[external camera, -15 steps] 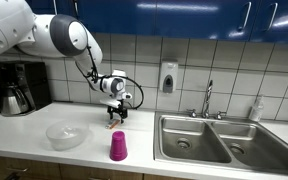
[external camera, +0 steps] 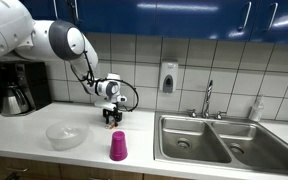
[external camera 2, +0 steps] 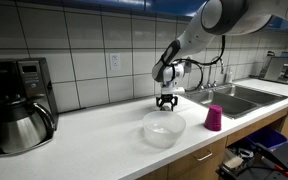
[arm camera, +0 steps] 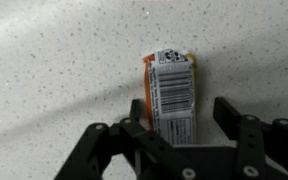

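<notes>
A small packaged item (arm camera: 170, 88) with an orange edge and a white barcode label lies on the speckled counter in the wrist view. My gripper is over it, one black finger on each side of its lower part. The fingers stand part open, and I cannot tell whether either touches the package. In exterior view 1 the gripper (external camera: 112, 121) is down at the counter and hides most of the item. From exterior view 2 the gripper (external camera 2: 166, 106) appears low, behind the bowl.
A clear bowl (external camera: 68, 134) and a magenta cup (external camera: 118, 147) stand nearer the front edge. To the right is a double sink (external camera: 189, 140) with a faucet (external camera: 206, 100). A coffee maker (external camera 2: 22, 102) stands at the far left in exterior view 2. Open counter lies between it and the bowl.
My gripper has come down toward the counter over the small item, which showed beneath it before and is now mostly covered. Bowl and cup have not moved.
</notes>
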